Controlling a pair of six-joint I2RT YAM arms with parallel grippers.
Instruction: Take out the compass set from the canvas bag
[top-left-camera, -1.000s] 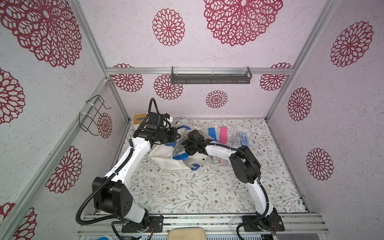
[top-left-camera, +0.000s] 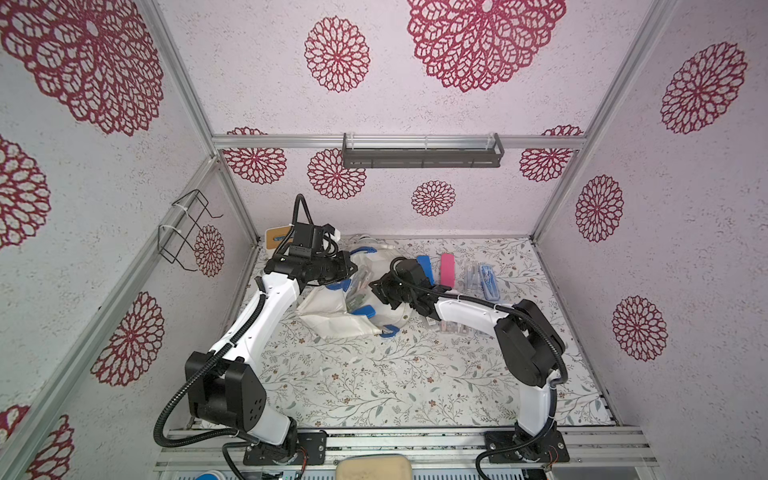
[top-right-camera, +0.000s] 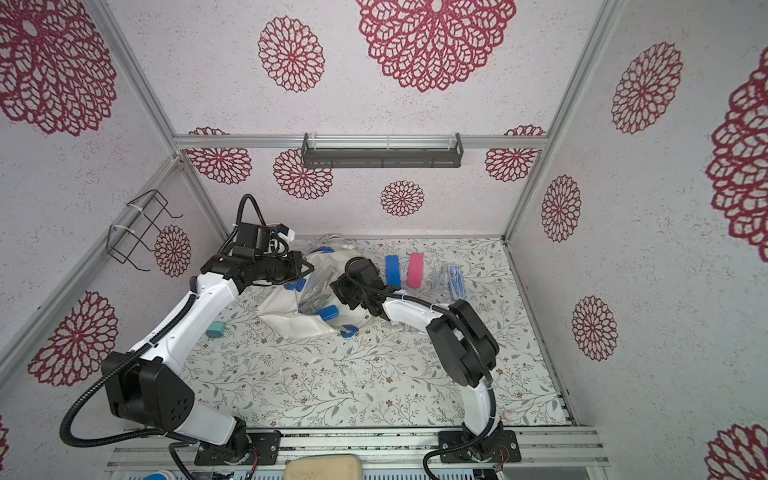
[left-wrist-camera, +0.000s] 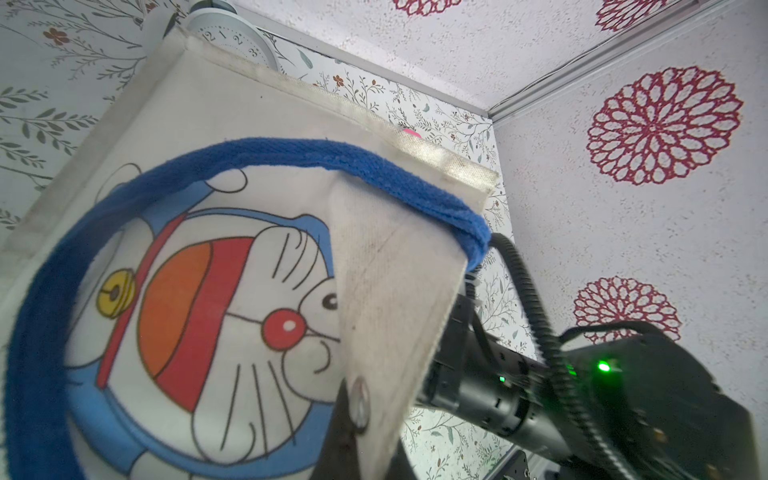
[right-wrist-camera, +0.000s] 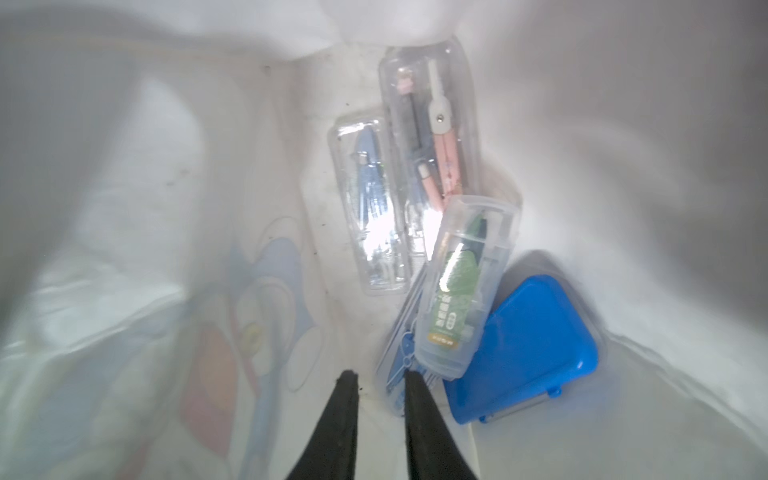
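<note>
The cream canvas bag (top-left-camera: 324, 316) with blue handles lies open on the table. My left gripper (top-left-camera: 348, 268) is at the bag's upper edge; in the left wrist view a fold of printed canvas (left-wrist-camera: 384, 304) covers its fingertips, which appear shut. My right gripper points into the bag, its fingertips slightly apart; whether anything is between them is unclear. Inside lie a pink compass set (right-wrist-camera: 445, 152) in a clear case, a smaller blue compass set (right-wrist-camera: 360, 176), a clear case with green label (right-wrist-camera: 460, 296), a blue case (right-wrist-camera: 528, 344) and slim blue-handled tools.
Right of the bag lie a blue case (top-right-camera: 392, 269), a pink case (top-right-camera: 415, 269) and clear cases with blue contents (top-right-camera: 456, 280). A wire rack (top-left-camera: 180, 228) hangs on the left wall. The table's front is clear.
My right arm has drawn back to the right and slightly up, away from the bag's middle. The left gripper has shifted only slightly.
</note>
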